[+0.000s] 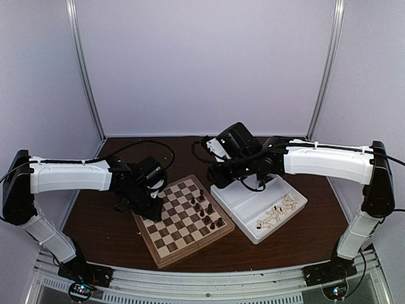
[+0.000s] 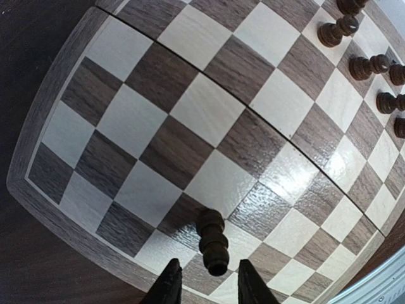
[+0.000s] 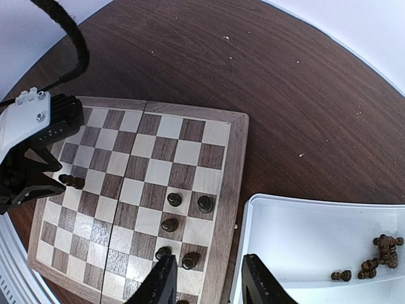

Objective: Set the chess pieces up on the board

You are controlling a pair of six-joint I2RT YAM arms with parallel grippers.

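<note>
On the wooden chessboard (image 1: 180, 240), several dark pieces stand along the right side (image 3: 205, 204). A lone tall dark piece (image 2: 214, 247) stands near the board's left edge, just beyond the fingertips of my left gripper, which is open with nothing between its fingers. My right gripper is open and empty, above the gap between board and white tray (image 1: 253, 221). White pieces (image 1: 278, 212) lie in the tray's near part; dark pieces (image 3: 386, 250) lie in its other compartment.
Bare dark wooden table (image 1: 95, 234) surrounds the board and tray. Walls close in the back and sides. In the top view the two arms hang over the board's left part and the tray's back.
</note>
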